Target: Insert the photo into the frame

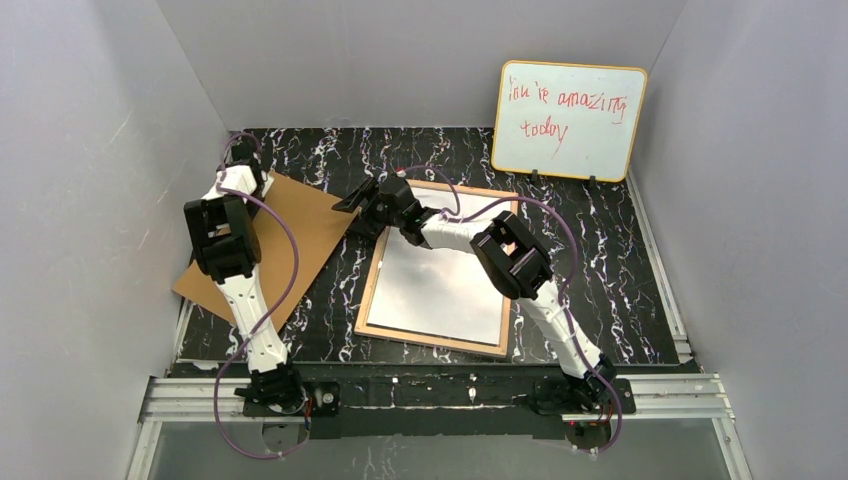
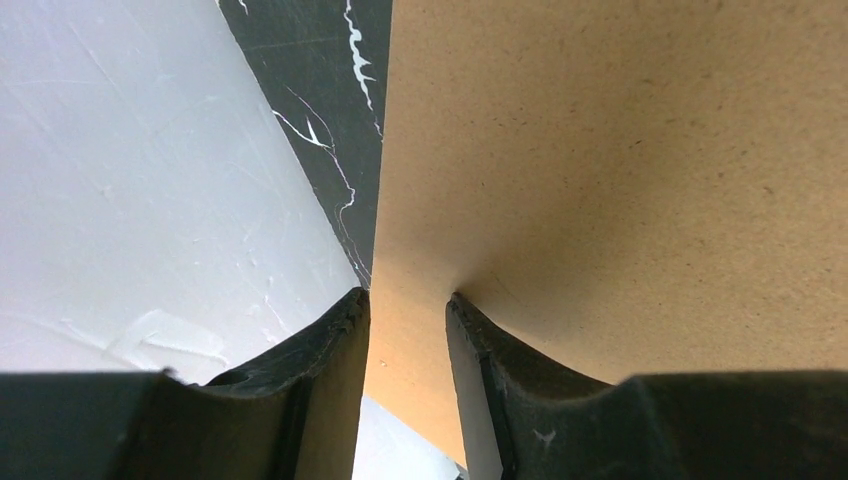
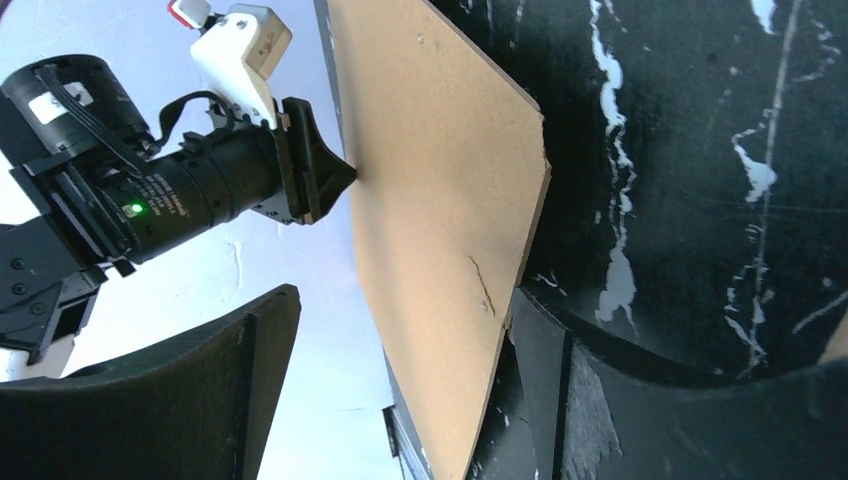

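A tan board lies tilted on the left of the table, its lower corner near the left wall. My left gripper is at the board's far-left part, fingers slightly apart over its surface; whether they grip anything cannot be seen. My right gripper is part open at the board's right corner, one fingertip by its edge. A wooden frame with a white inside lies in the middle, partly under my right arm.
A whiteboard with red writing stands at the back right. Grey walls bound the table. The dark marble surface right of the frame is clear.
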